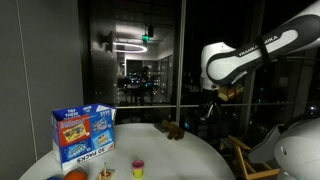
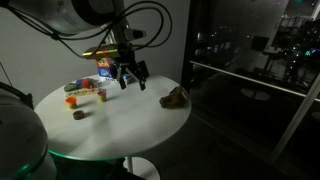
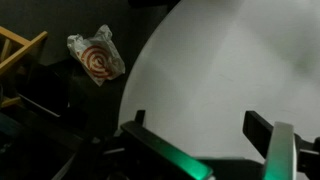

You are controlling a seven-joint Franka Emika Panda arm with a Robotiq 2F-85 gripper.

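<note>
My gripper (image 1: 209,108) hangs in the air above the white round table (image 1: 185,158), touching nothing. In exterior view 2 the same gripper (image 2: 132,80) is over the table's far half. The wrist view shows its two fingers (image 3: 140,118) spread wide, with only bare tabletop between them. A blue snack box (image 1: 84,133) stands on the table's left side. A small pink-and-yellow tub (image 1: 138,168) sits near the front. A brown object (image 2: 175,98), lumpy and hard to make out, lies near the table's edge.
Orange-red tubs (image 2: 70,102) and a dark round piece (image 2: 78,115) share the table. A plastic bag with a red target print (image 3: 97,55) lies beyond the edge, on the dark floor. A wooden chair (image 1: 243,155) stands beside the table. The table's centre is clear.
</note>
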